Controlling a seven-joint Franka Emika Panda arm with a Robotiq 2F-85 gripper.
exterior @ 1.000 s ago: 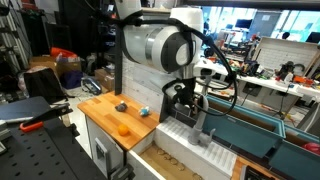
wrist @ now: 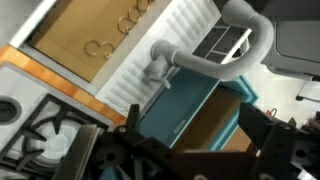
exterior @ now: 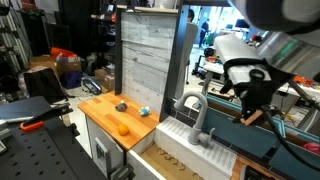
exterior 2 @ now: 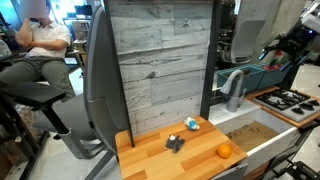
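In the wrist view my gripper stands open, its dark fingers wide apart, with nothing seen between them. Below it lie the blue counter side and the grey faucet (wrist: 205, 62). The outside views show the gripper (exterior 2: 277, 50) raised at the right, above the stove end of the counter. A curved grey faucet (exterior: 190, 105) rises behind a white-walled basin (exterior 2: 284, 147) with a brown bottom. Several rings (wrist: 92, 46) lie in that basin. On the wooden counter are an orange ball (exterior 2: 224, 151), a blue-and-white toy (exterior 2: 192, 124) and a small dark object (exterior 2: 174, 143).
A stove top (exterior 2: 284, 102) lies right of the basin. A white plank panel (exterior 2: 160, 75) stands behind the wooden counter (exterior 2: 185, 165). A black chair (exterior 2: 105, 80) stands to the left, and a person (exterior 2: 45, 35) sits farther back.
The arm has swung to the right in exterior view 1, from over the faucet toward the stove side, and now looms larger. The ball, toys and faucet stay put.
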